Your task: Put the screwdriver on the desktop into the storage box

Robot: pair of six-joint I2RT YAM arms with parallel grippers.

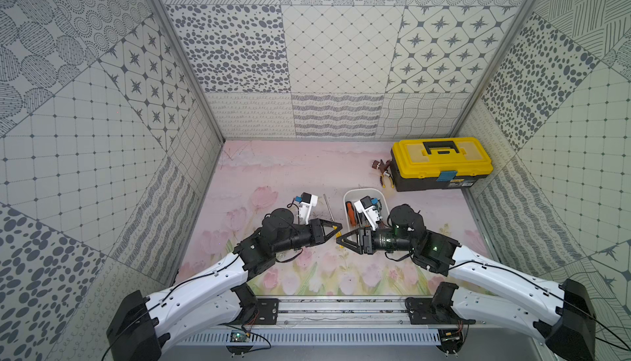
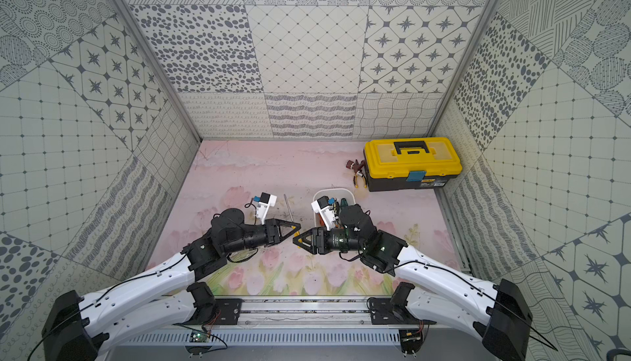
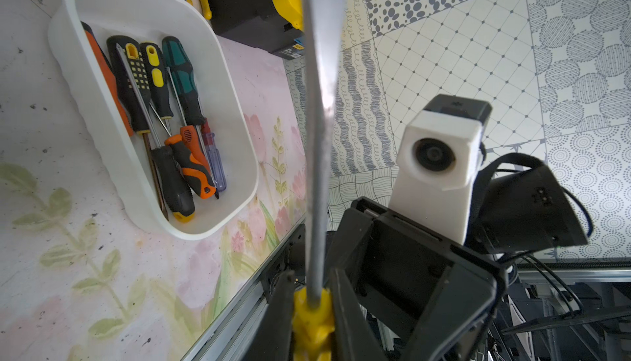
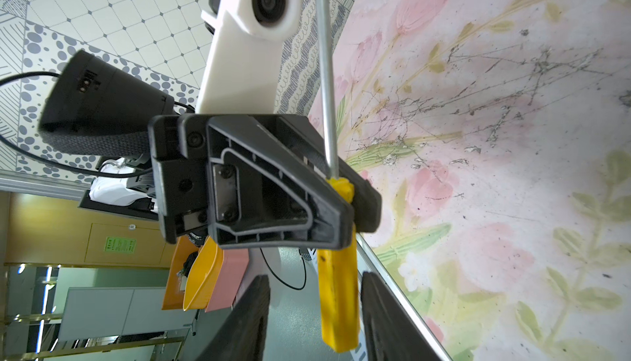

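Note:
A screwdriver with long metal shaft [image 4: 325, 65] and yellow handle [image 4: 338, 288] stands tilted in the air between the grippers. My left gripper is shut on the handle's upper part, the shaft pointing up and away. My right gripper is open around the handle's lower end, its fingers apart from it on both sides. The white storage box [image 3: 92, 91], holding several screwdrivers with orange, black, teal and yellow handles, lies on the desktop behind the grippers, partly hidden by my right arm in the top views.
A yellow and black toolbox [image 1: 427, 157] stands at the back right, with pliers [image 1: 384, 178] and other small items beside its left end. The left and back middle of the floral desktop [image 1: 276, 163] are clear. Patterned walls enclose the sides and back.

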